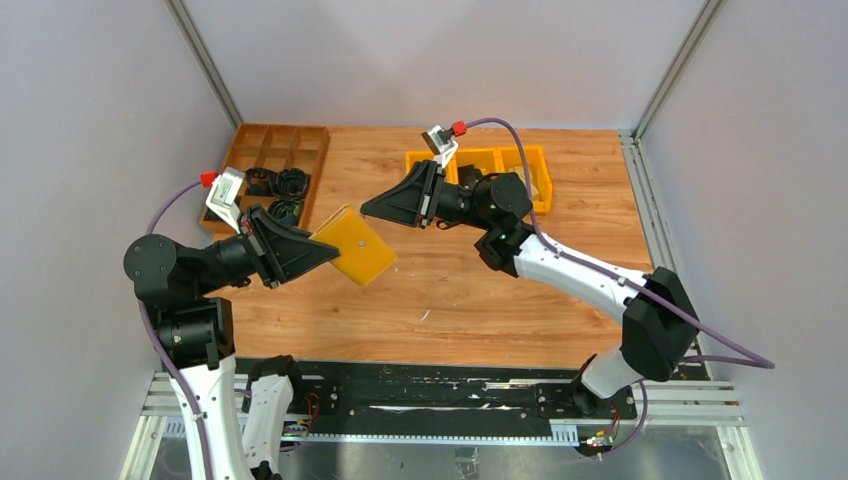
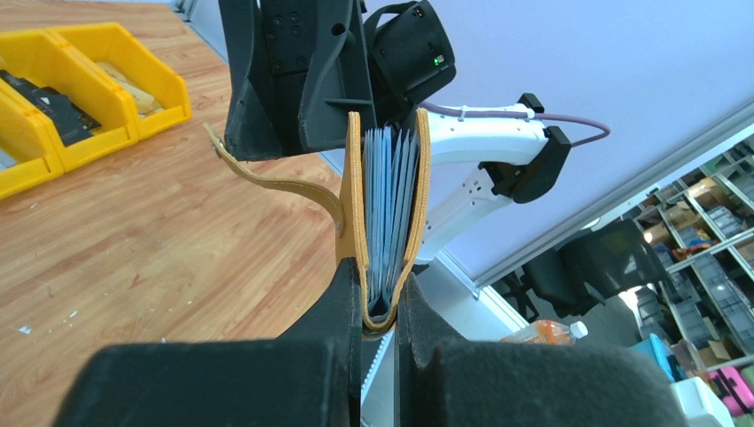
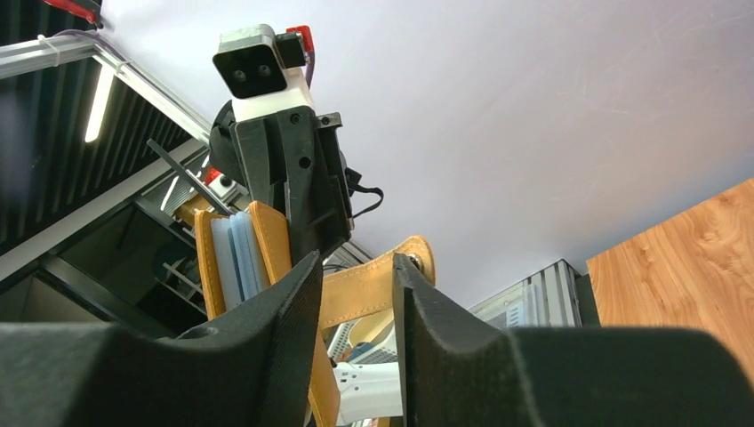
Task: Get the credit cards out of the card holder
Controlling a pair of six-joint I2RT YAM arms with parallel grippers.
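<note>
My left gripper (image 1: 328, 246) is shut on the lower end of the yellow card holder (image 1: 358, 246), which is held above the table. Stood on edge in the left wrist view, the holder gapes at the top and shows a stack of bluish-grey cards (image 2: 381, 200) inside. Its strap (image 2: 289, 184) is unfastened and sticks out to the left in that view. My right gripper is open beside the holder. In the right wrist view the strap's snap end shows across the gap between its fingertips; whether they touch it I cannot tell.
Yellow bins (image 1: 480, 160) stand at the back of the table, and a wooden compartment tray (image 1: 312, 160) with black coiled items sits at the back left. The table's middle and right (image 1: 470, 310) are clear apart from tiny scraps.
</note>
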